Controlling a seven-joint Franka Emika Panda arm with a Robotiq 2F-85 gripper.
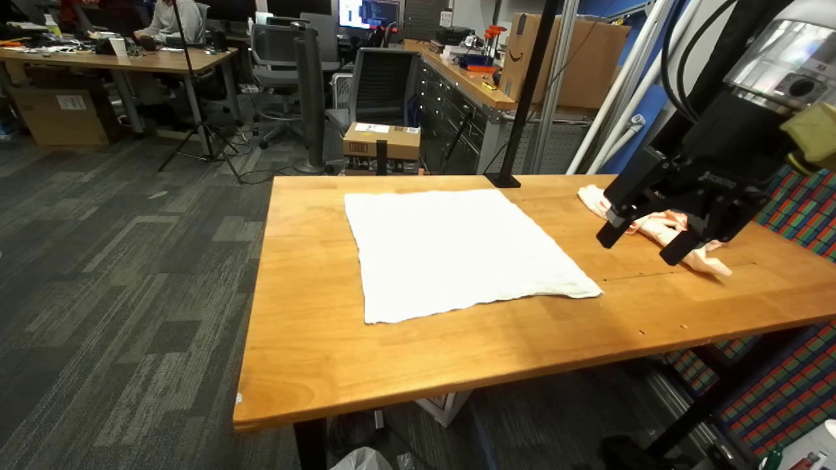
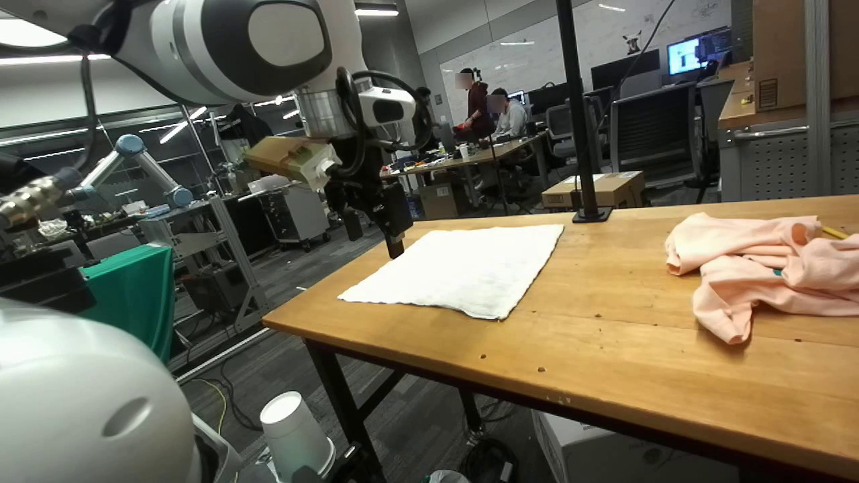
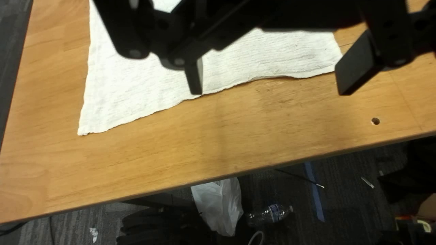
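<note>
A white cloth (image 1: 462,250) lies spread nearly flat on the wooden table, its near edge slightly wavy. In the second exterior view the same cloth (image 2: 463,270) reaches toward the table's left end. My gripper (image 1: 633,247) is open above the table, with empty space between its fingers. From the wrist, the gripper shows its two fingers wide apart over the cloth's near edge (image 3: 245,83) and bare wood. Part of the cloth is hidden behind the gripper body there.
A crumpled peach cloth (image 2: 773,270) lies on the table away from the white one. At the back edge stands a black post (image 1: 509,149). Bare wood (image 1: 470,352) runs along the front of the table (image 1: 313,368).
</note>
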